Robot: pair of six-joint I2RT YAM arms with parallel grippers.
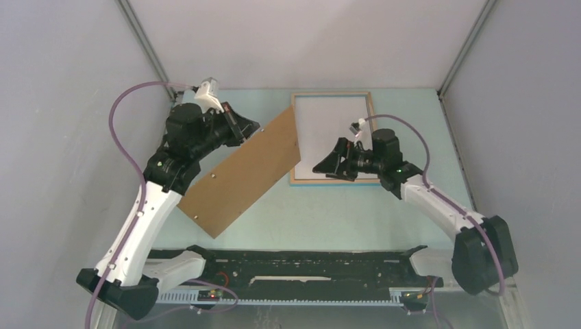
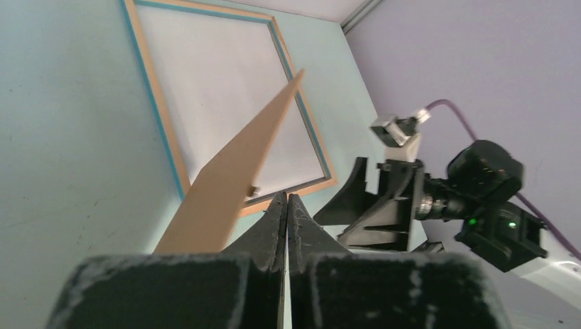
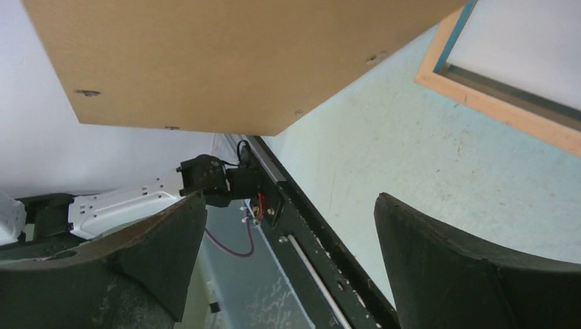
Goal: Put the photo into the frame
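Observation:
A brown board with small metal tabs [image 1: 238, 179] is tilted diagonally beneath my left arm, seen nearly edge-on in the left wrist view [image 2: 226, 175] and filling the top of the right wrist view [image 3: 226, 55]. The wooden frame [image 1: 371, 103] with blue inner edge and a white sheet [image 1: 329, 123] lies flat at the back right. My left gripper [image 1: 243, 133] is shut over the board; in the left wrist view its fingertips [image 2: 281, 205] meet with nothing visible between them. My right gripper [image 1: 332, 166] stands open over the frame's lower part, nothing between its fingers.
The pale table [image 1: 329, 219] is clear in front of the frame and to its right. Walls [image 1: 514, 137] stand at both sides and behind, and a dark rail [image 1: 308, 267] runs along the front edge.

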